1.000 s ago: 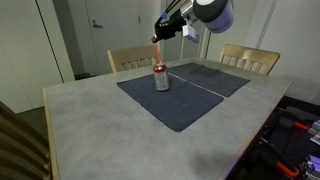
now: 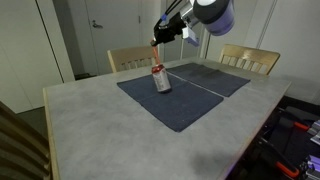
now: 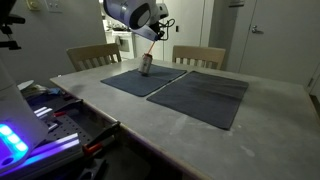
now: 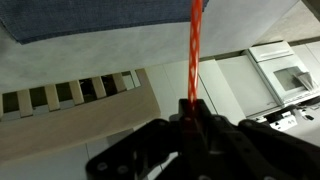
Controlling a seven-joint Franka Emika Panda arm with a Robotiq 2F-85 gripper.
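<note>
A red and silver can (image 2: 162, 80) stands on a dark cloth in exterior view 1, leaning slightly. Just above it, my gripper (image 2: 155, 43) is shut on a thin orange-red stick (image 2: 156, 55), which slopes down to the can's top. Exterior view 2 also shows the stick (image 3: 151, 47) meeting the top of the can (image 3: 146, 65). Whether its lower end is inside the can or only touching the rim, I cannot tell. In the wrist view the stick (image 4: 195, 40) runs from between my dark fingers to the top edge; the can is out of that view.
A dark cloth lies flat on the pale table (image 2: 95, 125), with another cloth (image 3: 200, 93) farther along. Wooden chairs (image 2: 132, 58) stand at the table's edges. The table's left part in exterior view 1 is bare.
The can stood upright a second ago and now leans a little. My gripper has shifted only slightly.
</note>
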